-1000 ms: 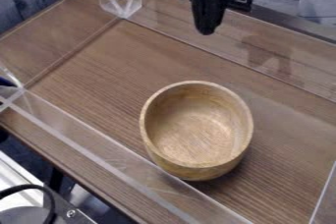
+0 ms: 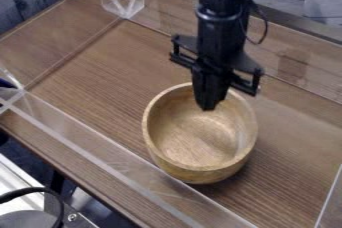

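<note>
A round tan bowl (image 2: 198, 144) sits on the wooden tabletop in the lower middle of the camera view. My black gripper (image 2: 209, 98) hangs over the bowl's back part, its narrow tips pointing down together. It looks shut, and I see nothing held between the tips. Whether the tips reach below the rim is hard to tell.
The wooden table (image 2: 80, 77) is bare to the left and right of the bowl. Clear plastic edging runs along its borders, with a clear piece at the upper left. Cables and a white object (image 2: 24, 217) lie off the table at the lower left.
My gripper has come forward from the back of the table, moving down the view until it is over the bowl. The bowl has not moved.
</note>
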